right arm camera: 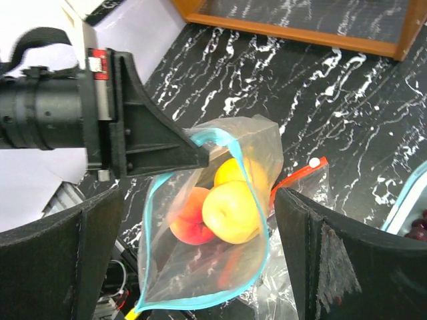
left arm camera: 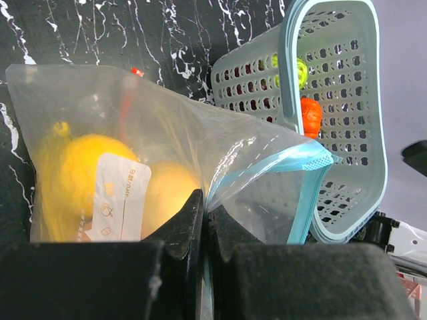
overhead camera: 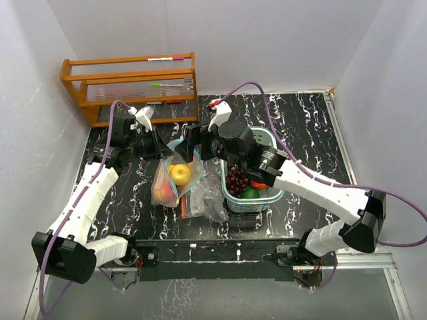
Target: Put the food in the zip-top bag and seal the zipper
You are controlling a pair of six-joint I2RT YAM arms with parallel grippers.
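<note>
The zip bag (overhead camera: 160, 190) stands open, its blue rim spread, holding red fruit (right arm camera: 190, 220) and yellow fruit (right arm camera: 230, 213). My left gripper is shut on the bag's rim at its back-left, as the left wrist view shows. My right gripper hangs open just right of and above the bag, the blue rim and fruit visible between its fingers. A white label shows through the plastic in the left wrist view.
The basket (overhead camera: 270, 200) of grapes, peppers and green items stands right of the bag. Loose clear bags (overhead camera: 210, 200) lie between them. A wooden rack (overhead camera: 107, 100) stands at the back left.
</note>
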